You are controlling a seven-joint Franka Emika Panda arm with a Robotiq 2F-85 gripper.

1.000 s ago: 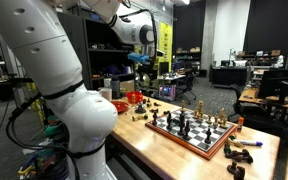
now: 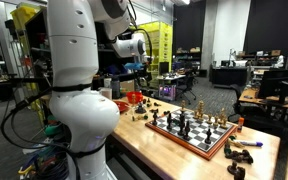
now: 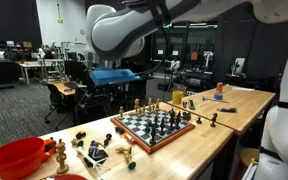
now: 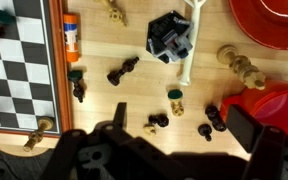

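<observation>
My gripper is open, its dark fingers (image 4: 110, 142) wide apart with nothing between them. It hangs above the table, over loose chess pieces. Below the gap in the wrist view are a small gold piece with a green base (image 4: 175, 101) and several dark and gold ones. A dark piece (image 4: 123, 70) lies on its side farther up. The chessboard (image 4: 26, 72) is at the left edge of that view. In the second exterior view, the board (image 3: 134, 125) carries standing gold and dark pieces.
A red bowl (image 4: 277, 107) and a red plate (image 4: 274, 18) lie at the right in the wrist view, with a large gold piece (image 4: 241, 66) near them. An orange glue stick (image 4: 71, 38) lies beside the board. Bare table (image 2: 149, 140) shows in front.
In the first exterior view, the arm has come down a little and shifted left, its upper link standing more upright. The board and pieces look unmoved.
</observation>
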